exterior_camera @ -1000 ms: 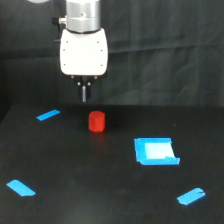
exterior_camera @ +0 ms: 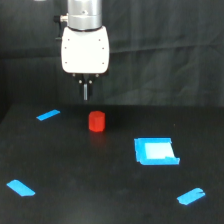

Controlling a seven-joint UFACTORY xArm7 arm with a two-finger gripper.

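Note:
My gripper (exterior_camera: pixel 85 91) hangs from the white arm (exterior_camera: pixel 84 52) at the upper left, its dark fingers pointing down. It is above and slightly left of a small red cylinder (exterior_camera: pixel 96 121) standing on the black table (exterior_camera: pixel 110 185). Whether the fingers are open or shut is too small to tell.
A white square (exterior_camera: pixel 157 151) framed in blue lies right of the red cylinder. Blue tape strips (exterior_camera: pixel 21 188) mark the table at lower left, upper left and lower right. A dark cloth backdrop stands behind. Most of the table is clear.

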